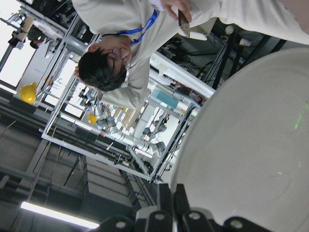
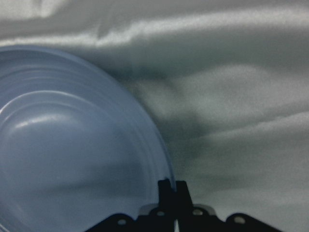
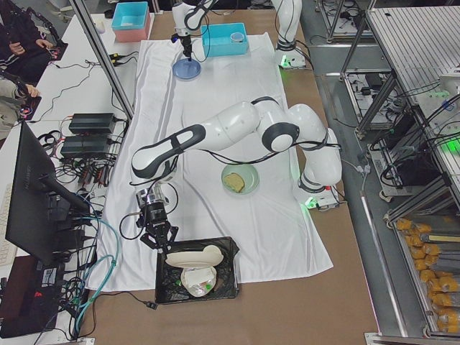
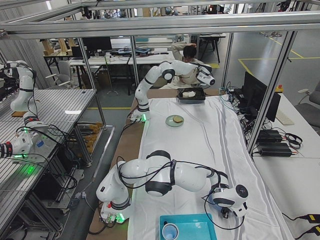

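Observation:
My left gripper [image 3: 164, 243] hangs over a black bin [image 3: 198, 293], shut on a white plate [image 3: 188, 259] held tilted; it fills the right of the left wrist view [image 1: 246, 145]. A bagged item [image 3: 198, 280] lies in the bin. My right gripper is shut at the rim of a blue plate [image 2: 72, 145], its fingertips on that rim, at the far end of the cloth. A green plate [image 3: 249, 180] with a yellow piece [image 3: 234, 182] on it lies mid-cloth.
A blue tray [image 4: 192, 227] with a cup [image 4: 170, 232] sits beside the right arm. A monitor [image 3: 29, 201] and cables line one side. The middle of the white cloth [image 3: 215, 108] is largely clear.

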